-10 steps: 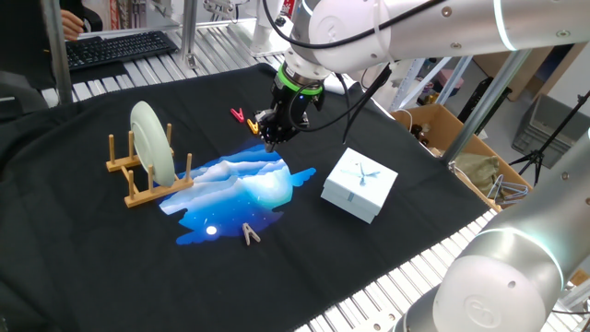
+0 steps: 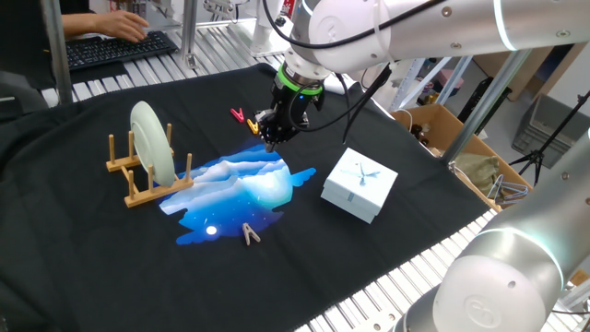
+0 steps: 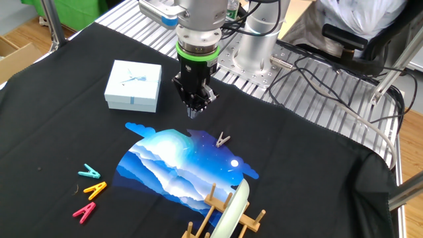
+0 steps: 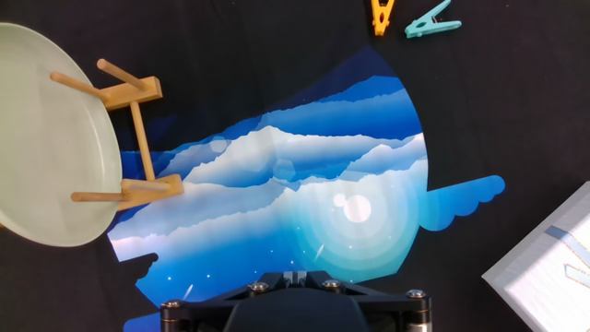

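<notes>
My gripper [image 3: 192, 114] hangs over the black cloth, beside the blue mat with the mountain picture [image 3: 173, 158]. Its fingertips meet at the bottom edge of the wrist view [image 4: 295, 277], shut with nothing visible between them. A pale green plate [image 2: 152, 143] stands on edge in a wooden rack [image 2: 159, 192] at the mat's side. On the other side sits a white lidded box with a blue ribbon bow [image 2: 360, 184]. A beige clothespin [image 3: 223, 139] lies at the mat's edge. Red [image 3: 84, 212], yellow [image 3: 96, 190] and teal [image 3: 89, 172] clothespins lie apart on the cloth.
Bare black cloth [image 2: 83, 267] surrounds these things, with wide free room at the front left in exterior view 1. Metal roller rails [image 2: 369, 309] border the table. A person's hand [image 2: 120, 25] rests at a keyboard [image 2: 115, 53] beyond the far edge.
The arm, gripper and tabletop objects have stayed where they were. Only the person's hand at the keyboard has moved, coming further into view over the keys.
</notes>
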